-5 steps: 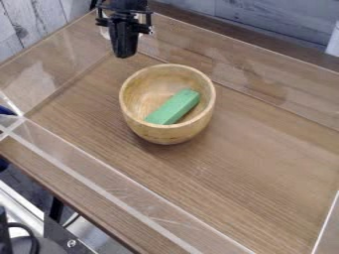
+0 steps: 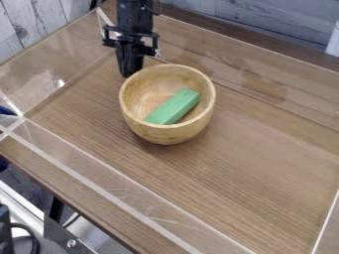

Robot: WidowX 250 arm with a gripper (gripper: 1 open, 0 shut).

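Observation:
My gripper (image 2: 129,62) hangs from the top of the camera view, shut, with nothing visible between its fingers, just above and behind the rear-left rim of a wooden bowl (image 2: 142,127). Inside the bowl lies a green rectangular block (image 2: 172,106), set diagonally.
The wooden table (image 2: 239,179) is clear to the right and in front of the bowl. A pale wall (image 2: 34,20) borders it at the back left, and dark objects (image 2: 20,238) sit at the lower left edge.
My gripper has moved downward, toward the rear of the bowl, over the last second. The bowl and green block have not visibly moved.

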